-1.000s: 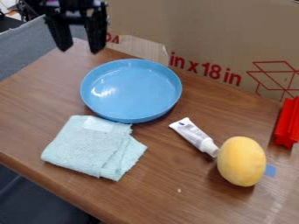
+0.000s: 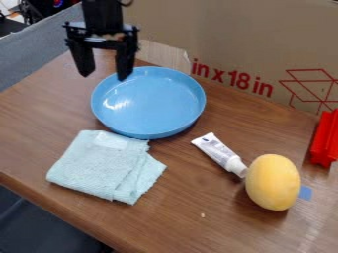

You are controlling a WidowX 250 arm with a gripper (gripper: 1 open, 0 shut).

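My black gripper [image 2: 105, 71] hangs at the top left, above the back-left rim of a blue plate [image 2: 148, 99], its two fingers apart with nothing visible between them. A folded pale-blue cloth [image 2: 106, 166] lies in front of the plate on the wooden table. A white tube [image 2: 218, 152] lies right of the plate, and a yellow oval object [image 2: 272, 182] sits at the front right.
A red object [image 2: 326, 138] lies at the right edge. A cardboard box [image 2: 238, 40] stands along the back. The table's left part [image 2: 46, 119] is bare, with its edge at lower left.
My gripper has moved down and to the right, towards the plate, from higher at the top left. The things on the table have not moved.
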